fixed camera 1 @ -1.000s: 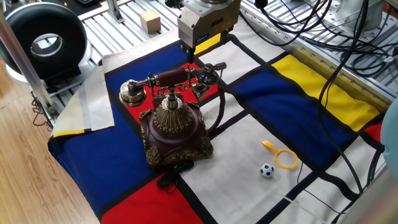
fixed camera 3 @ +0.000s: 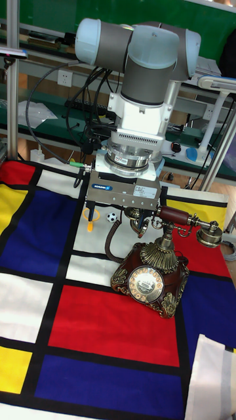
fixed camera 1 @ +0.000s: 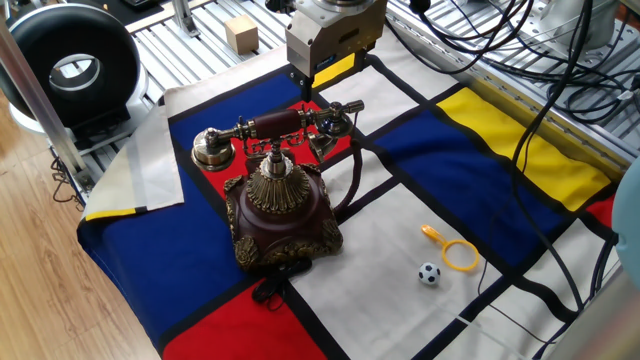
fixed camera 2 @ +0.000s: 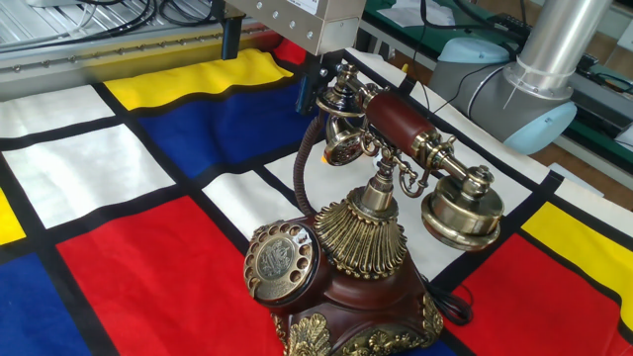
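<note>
An antique-style telephone (fixed camera 1: 283,225), dark red-brown with brass trim, stands on the patterned cloth. Its handset (fixed camera 2: 401,124) lies across the cradle on top, and the rotary dial (fixed camera 3: 146,283) faces the third exterior view. My gripper (fixed camera 2: 268,84) hangs beside one end of the handset, its two fingers spread wide with nothing visible between them. One finger (fixed camera 2: 307,94) appears close to that handset end; whether they touch I cannot tell. In the first exterior view one finger (fixed camera 1: 306,88) shows clearly, while the other is hard to make out.
A yellow ring-shaped toy (fixed camera 1: 460,255) and a small football (fixed camera 1: 429,274) lie on a white patch of cloth (fixed camera 1: 370,260). A wooden block (fixed camera 1: 241,34) sits on the metal slats behind. Black cables (fixed camera 1: 575,80) hang at the right. The cloth's left corner is folded over.
</note>
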